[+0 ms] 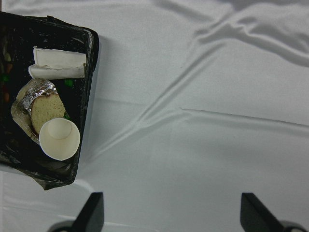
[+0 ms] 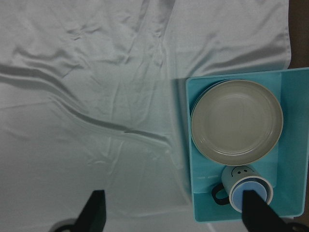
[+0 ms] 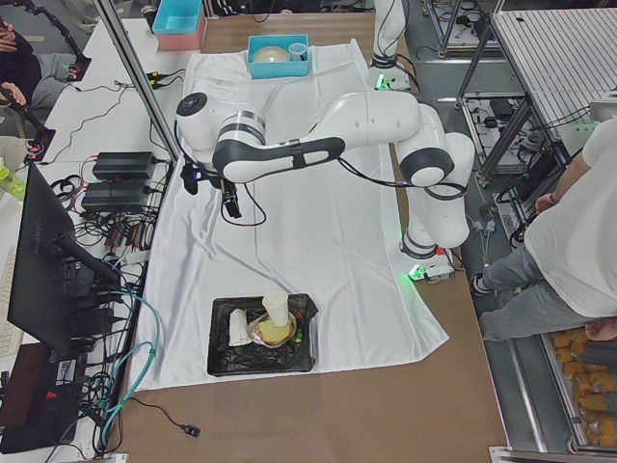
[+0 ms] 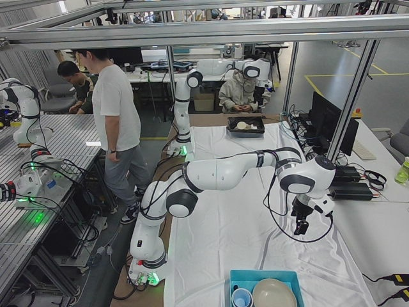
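A black tray (image 1: 72, 164) lined with plastic, holding a white paper cup (image 1: 58, 145), bread (image 1: 44, 108) on foil and a folded napkin (image 1: 57, 60), lies at one end of the white cloth. At the other end a turquoise bin (image 2: 294, 145) holds stacked plates (image 2: 236, 121) and a smiley mug (image 2: 246, 188) with a blue cup inside. My left gripper is above the cloth beside the tray, fingers wide open and empty. My right gripper is open and empty above the cloth beside the bin.
The middle of the cloth (image 3: 308, 231) is clear. A monitor (image 3: 48, 270) and cables line one side; a person (image 4: 115, 128) stands on the other side.
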